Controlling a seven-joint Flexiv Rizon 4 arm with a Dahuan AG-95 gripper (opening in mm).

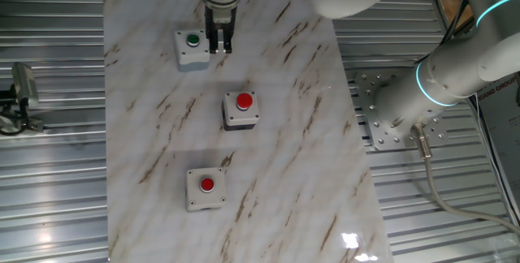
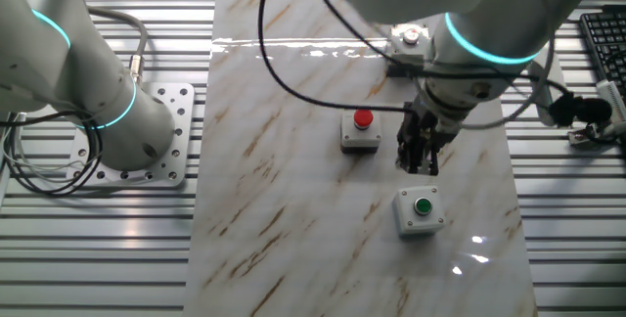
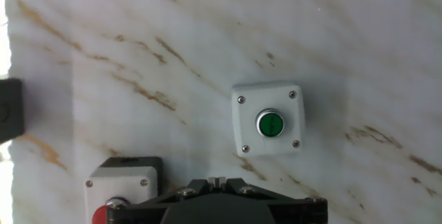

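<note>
A white box with a green button (image 1: pixel 192 41) stands near the far end of the table. Just to its right in exterior view 1, my gripper (image 1: pixel 220 49) hangs above the surface, apart from the button. The wrist view has the green button (image 3: pixel 270 123) right of centre, beyond the gripper. Its fingertips meet there with nothing visible between them. A second box carries a red button (image 1: pixel 244 101) mid-table; in the wrist view this red button (image 3: pixel 101 214) is partly cut off at the lower left. Another red button (image 1: pixel 208 184) sits on a box nearer the front.
The marbled tabletop (image 1: pixel 301 182) is clear around the boxes. In exterior view 2 the arm and a loose black cable (image 2: pixel 284 80) pass over the table, close to the farther red-button box (image 2: pixel 411 35). A slotted metal bench (image 1: pixel 49 198) borders the tabletop.
</note>
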